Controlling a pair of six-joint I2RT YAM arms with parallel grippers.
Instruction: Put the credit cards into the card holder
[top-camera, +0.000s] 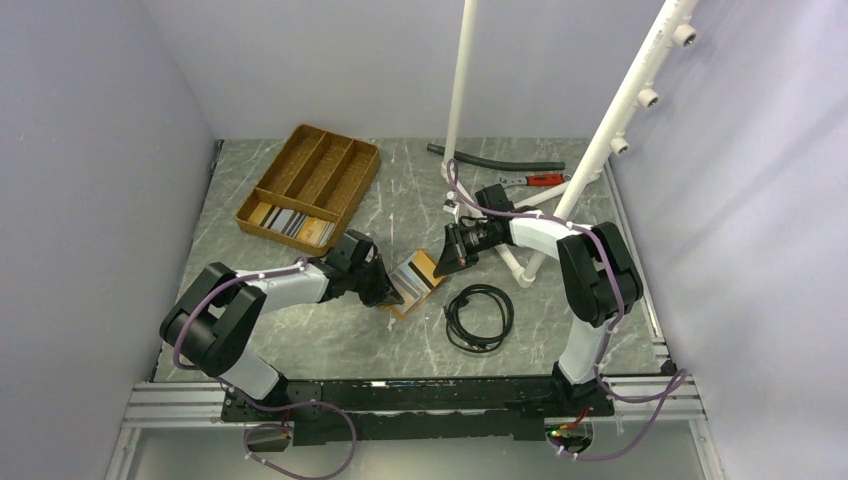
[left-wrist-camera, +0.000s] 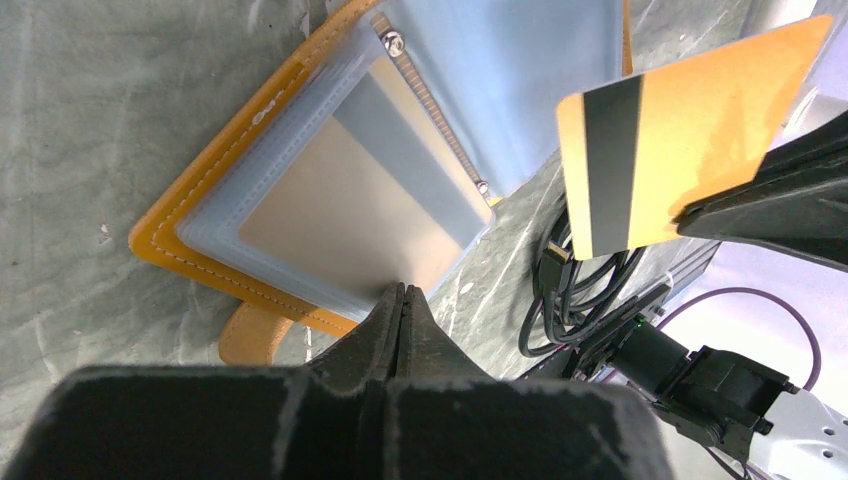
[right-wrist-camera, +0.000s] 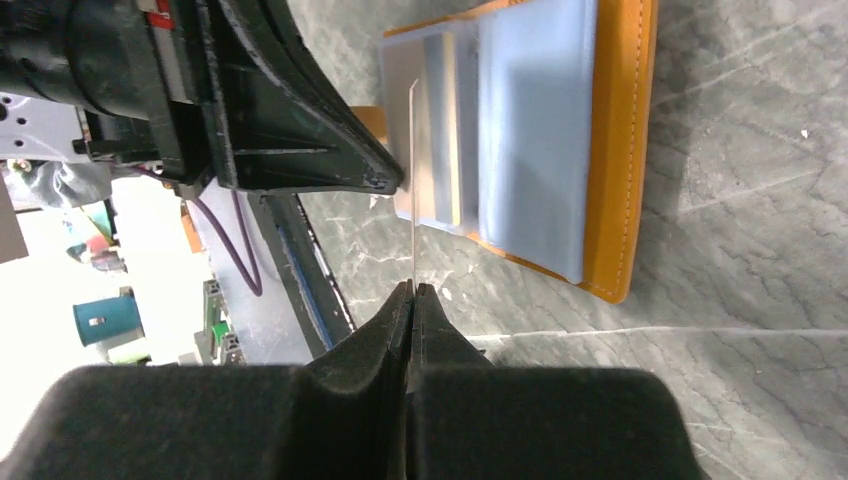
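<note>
The card holder lies open on the table, with orange-brown edging and clear pockets. A card shows inside the lower clear pocket, beside the empty-looking bluish pocket. At the pocket's edge stands my left gripper, its fingers closed; whether they pinch the thin plastic cannot be made out. My right gripper is shut on an orange card with a black stripe. That card is raised above the holder, and appears edge-on in the right wrist view.
A brown compartment box at the back left has several cards in its front compartment. A coiled black cable lies right of the holder. White pipes, a wrench and a black tube stand or lie behind the right arm.
</note>
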